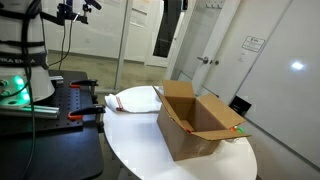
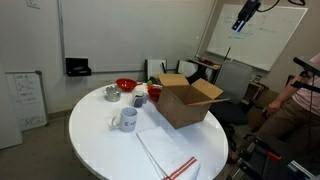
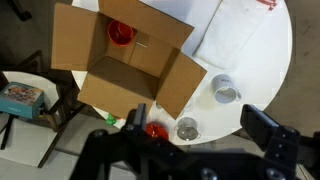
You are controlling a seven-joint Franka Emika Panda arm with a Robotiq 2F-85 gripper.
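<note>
High above the round white table, my gripper stands open with nothing between its fingers. In the wrist view a brown cardboard box [image 3: 132, 78] lies below with its flaps spread and a red container [image 3: 121, 33] inside. To the right of the box is a white mug [image 3: 222, 88]. A metal pot [image 3: 187, 128] and a red bowl [image 3: 156, 130] show low between the fingers. A white cloth [image 3: 232, 32] lies near the top. Exterior view 2 shows the mug [image 2: 128, 120] upright, apart from the box [image 2: 178, 113].
The front of the table [image 1: 135, 140] is bare in exterior view 1. A dark wheeled chair [image 2: 235, 80] stands beyond the table. Behind the table is a wall with a whiteboard [image 2: 105, 37].
</note>
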